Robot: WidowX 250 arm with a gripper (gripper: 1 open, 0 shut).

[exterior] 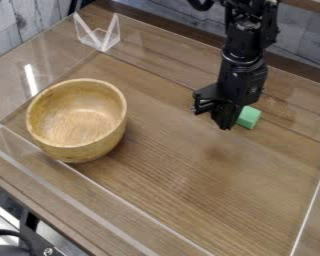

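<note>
The black robot gripper (pixel 223 112) hangs low over the wooden table at the right of centre, its fingers shut with nothing seen between them. A small green object (pixel 248 117) lies just to the right of the fingertips, partly behind the gripper. Whether the two touch is hard to tell.
A large wooden bowl (pixel 77 117) sits at the left. A clear plastic V-shaped stand (pixel 99 35) stands at the back left. The front and centre of the table (pixel 190 190) are clear. Black cables lie at the lower left, and a wall runs along the back.
</note>
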